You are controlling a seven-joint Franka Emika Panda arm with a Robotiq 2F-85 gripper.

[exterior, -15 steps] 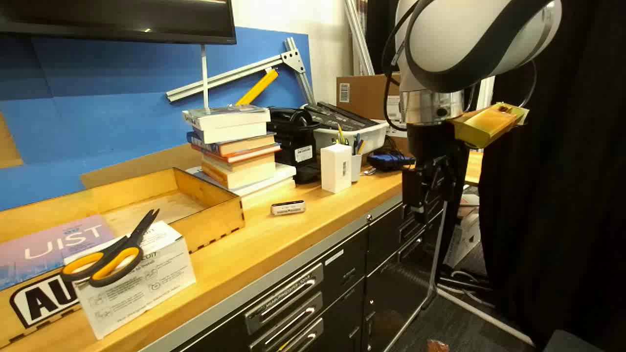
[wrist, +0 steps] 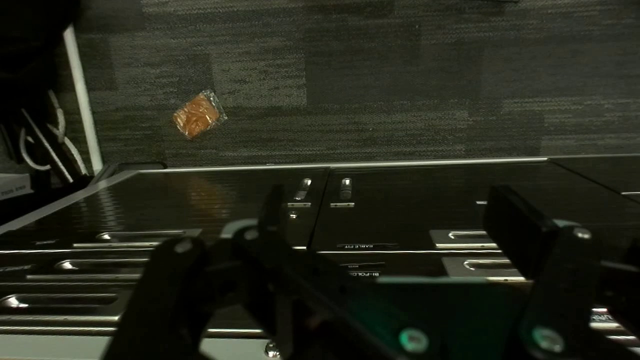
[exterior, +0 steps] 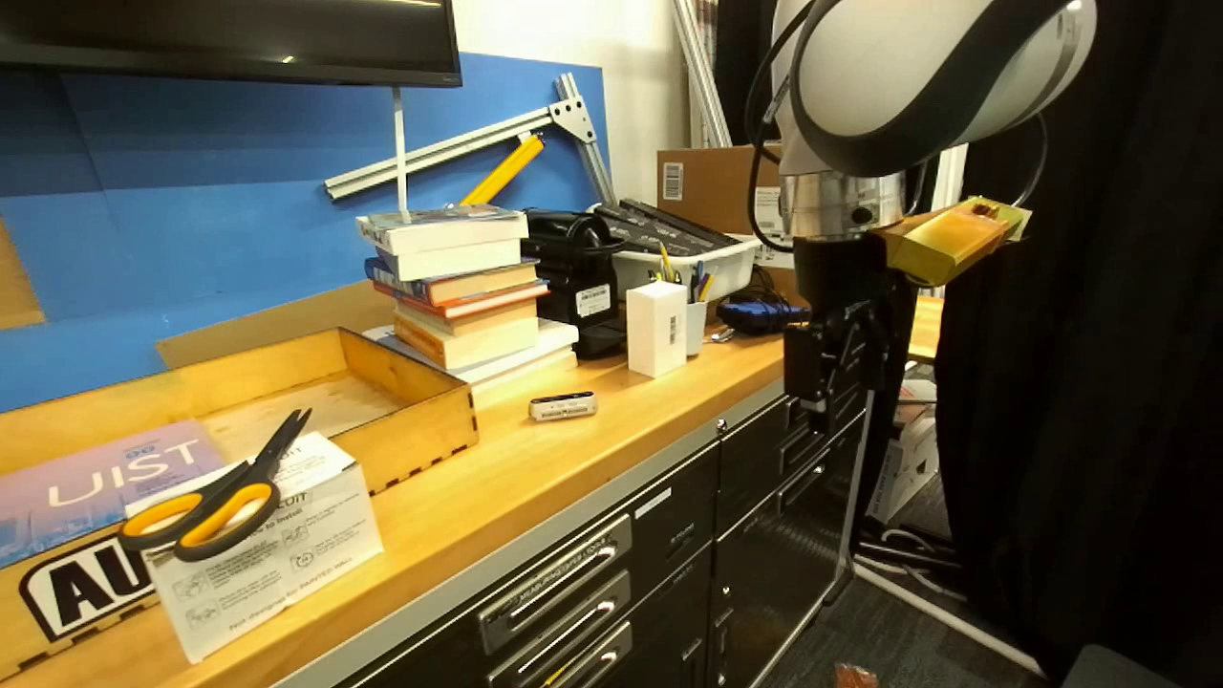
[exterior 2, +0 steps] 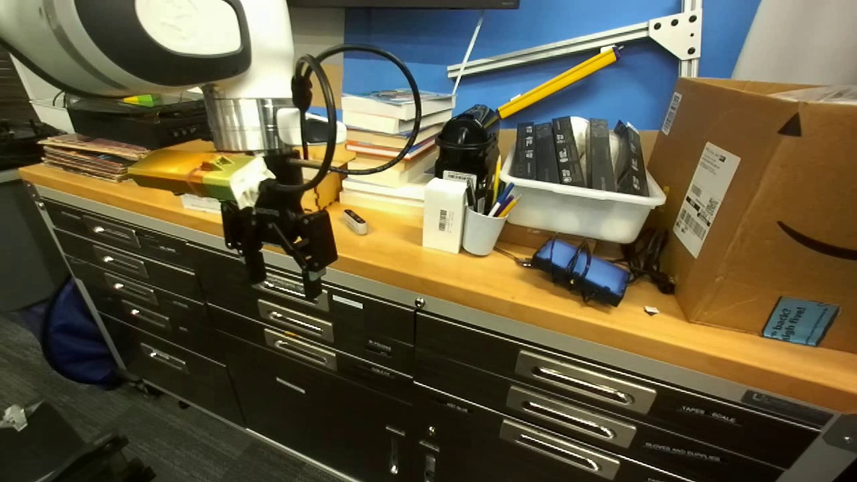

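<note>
My gripper (exterior 2: 283,281) hangs in front of the workbench's dark drawers, pointing down, its two fingers apart and nothing between them. In the wrist view the gripper is open over drawer fronts and carpet. Black-and-orange scissors (exterior: 227,499) lie across a white printed card box (exterior: 275,562), beyond the gripper's reach of touch. A small white-and-black device (exterior: 563,406) rests alone on the bench top; exterior view 2 shows the same device (exterior 2: 355,222) behind the gripper. An upright white box (exterior 2: 443,215) stands beside a pen cup (exterior 2: 483,231).
A wooden tray (exterior: 413,430) and stacked books (exterior: 464,287) occupy the bench's back. Further along are a white bin (exterior 2: 578,210), a blue cabled pouch (exterior 2: 582,269) and a large cardboard box (exterior 2: 747,209). Bare wood runs along the bench's front edge. An orange packet (wrist: 198,115) lies on the floor.
My arm and gripper have hardly moved in exterior view 1. Everything on the bench has stayed where it was.
</note>
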